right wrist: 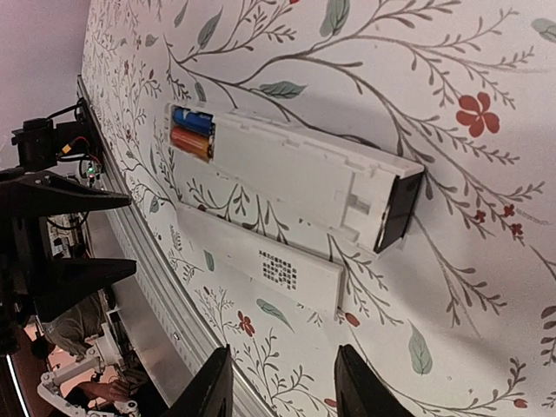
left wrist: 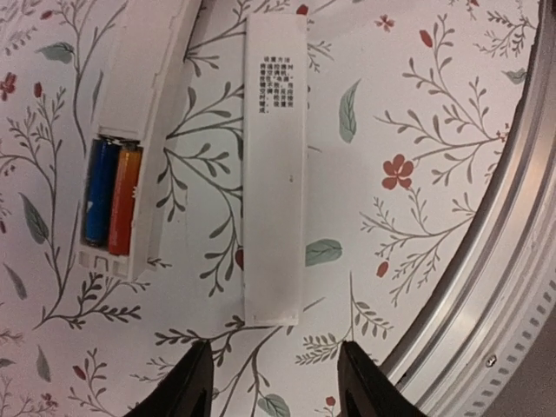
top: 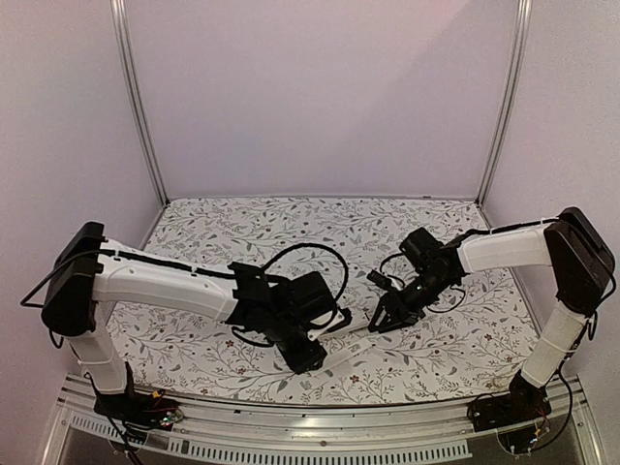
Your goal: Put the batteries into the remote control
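The white remote (right wrist: pixel 287 178) lies battery side up, a blue battery (left wrist: pixel 102 193) and an orange battery (left wrist: pixel 124 200) sitting side by side in its compartment. Its long white cover (left wrist: pixel 274 200) lies loose beside it, parallel, in both wrist views. My left gripper hangs over the table beyond the cover's end, fingers apart with nothing between them. My right gripper is open and empty above the table beside the remote and cover. In the top view both grippers largely hide the remote.
The metal front rail (left wrist: pixel 473 287) of the table runs close by the cover. Walls stand at the back and sides. The flowered surface behind the arms is clear.
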